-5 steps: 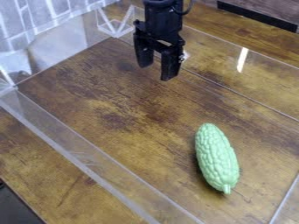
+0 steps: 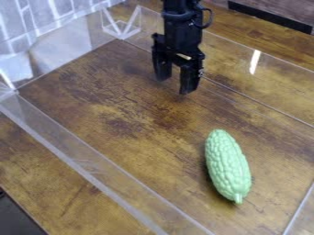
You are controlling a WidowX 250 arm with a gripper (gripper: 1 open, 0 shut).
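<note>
My black gripper (image 2: 175, 65) hangs over the upper middle of the wooden floor, its two fingers apart and open, low near the floor. A pale green bitter melon (image 2: 227, 163) lies at the lower right, well away from the gripper, pointing toward the viewer. Whether anything small sits behind the gripper is hidden by it.
A clear plastic wall (image 2: 86, 174) borders the wooden floor (image 2: 123, 119) on the left, with others at the back and right. A white patterned cloth (image 2: 37, 27) is at the upper left. The middle and left of the floor are clear.
The gripper has shifted slightly right and down, with a small turn, and now covers more of a small pale patch behind it. The melon is unmoved.
</note>
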